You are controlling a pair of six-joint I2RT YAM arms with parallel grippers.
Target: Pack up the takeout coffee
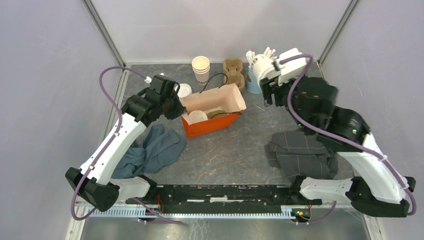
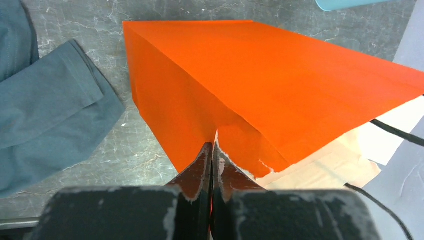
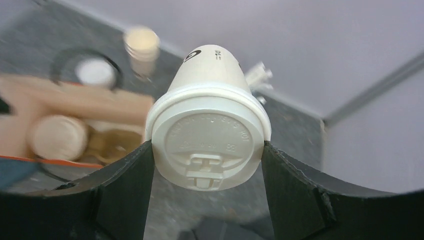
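In the top view the orange paper bag (image 1: 207, 127) stands open near the middle. Inside are a white-lidded cup (image 1: 197, 116) and a brown cup carrier (image 1: 216, 113). My left gripper is shut on the bag's edge at its left end; the paper looks torn around the fingertips. High at the right, my right gripper is shut on another lidded paper cup (image 3: 207, 67), its lid (image 3: 207, 140) facing the wrist camera. That cup is clear of the bag and covers part of the straw holder in the top view.
Stacked paper cups (image 1: 201, 70), a white lid stack (image 1: 184, 90), another brown carrier (image 1: 233, 73) and a blue holder (image 1: 253, 82) of white straws line the back. A blue cloth (image 1: 156, 150) lies left, a dark cloth (image 1: 302, 155) right. The front middle is bare.
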